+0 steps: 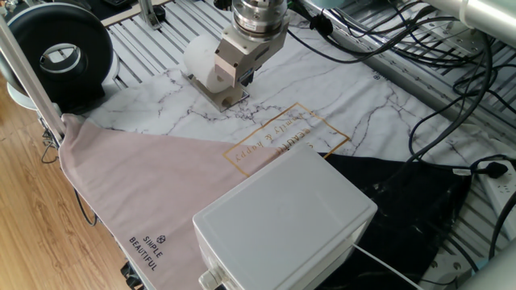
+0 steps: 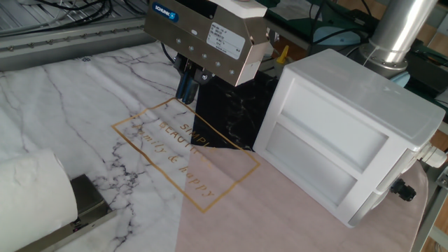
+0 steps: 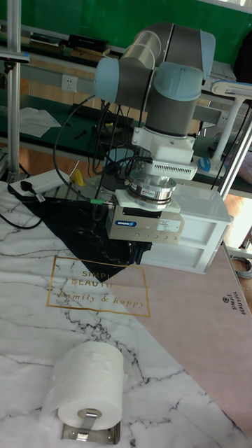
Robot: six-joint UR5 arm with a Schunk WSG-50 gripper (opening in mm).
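My gripper (image 2: pixel 186 92) hangs above the tablecloth, its dark fingers pointing down near the black patch. The fingers look close together, but from these angles I cannot tell whether they are open or shut; no object shows between them. On the marble-patterned part of the cloth lies a white paper roll (image 3: pixel 88 381) on a metal holder (image 2: pixel 89 199), well apart from the gripper. In exterior view 1 the gripper body partly covers that roll (image 1: pixel 200 58). A white two-drawer box (image 2: pixel 336 140) stands on the cloth close to the gripper, its drawers closed.
The cloth (image 1: pixel 145 173) has pink, black and marble areas with gold lettering, and its middle is clear. Black cables (image 1: pixel 451 129) run along one table edge. A large black ring-shaped object (image 1: pixel 60 56) stands at the far left in exterior view 1.
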